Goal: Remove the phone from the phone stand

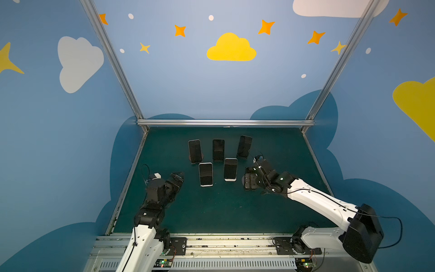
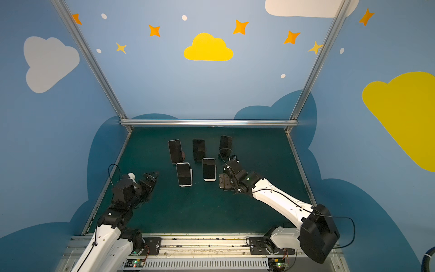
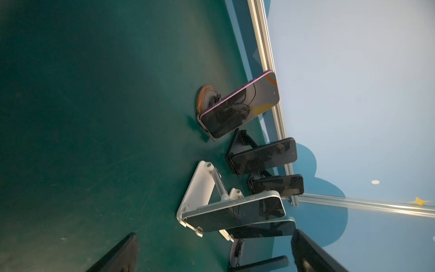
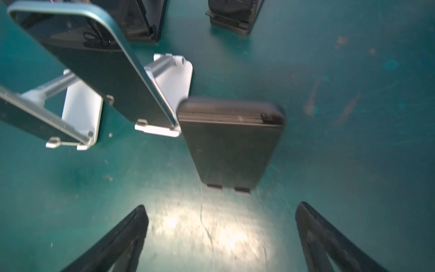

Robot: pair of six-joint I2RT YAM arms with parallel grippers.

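Several dark phones lean on stands across the green table. In the right wrist view a black phone (image 4: pixel 232 151) rises ahead, between the lines of my right gripper's (image 4: pixel 221 233) spread fingers, apart from them; its stand is mostly hidden. From above, the right gripper (image 1: pixel 250 178) covers much of that phone. A phone with a light frame (image 1: pixel 205 174) rests on a white stand (image 3: pixel 198 192) at the front left. Open and empty, my left gripper (image 1: pixel 179 176) hovers left of it; its dark fingertips (image 3: pixel 124 253) touch nothing.
Beside the covered phone stands another light-framed phone (image 1: pixel 230 169) on a white stand. Behind are a pink-edged phone (image 3: pixel 244 104) on a brown round base and two black phones (image 1: pixel 218 150) (image 1: pixel 244 146). The table's front (image 1: pixel 213 213) is otherwise clear.
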